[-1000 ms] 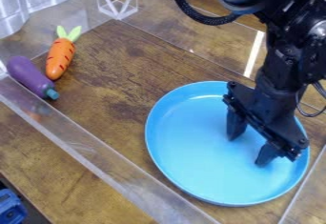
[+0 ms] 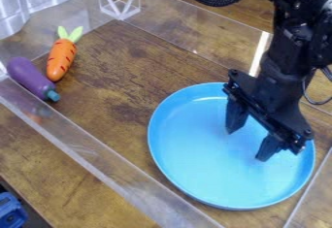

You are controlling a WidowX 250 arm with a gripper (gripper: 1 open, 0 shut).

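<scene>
My black gripper [image 2: 257, 115] hangs over a light blue round plate [image 2: 208, 164] on the right, its two fingers spread apart, one toward the plate's upper middle and the other toward its right side. I cannot make out anything held between them. A toy carrot [image 2: 61, 56] and a purple toy eggplant [image 2: 29, 77] lie at the upper left, away from the plate.
Clear walls [image 2: 76, 158] enclose the wooden surface [image 2: 123, 96]. The middle left of that surface is clear. A blue object [image 2: 8, 212] sits at the lower left corner, outside the wall.
My gripper has shifted slightly up since about a second ago. The plate and the toys have not visibly moved.
</scene>
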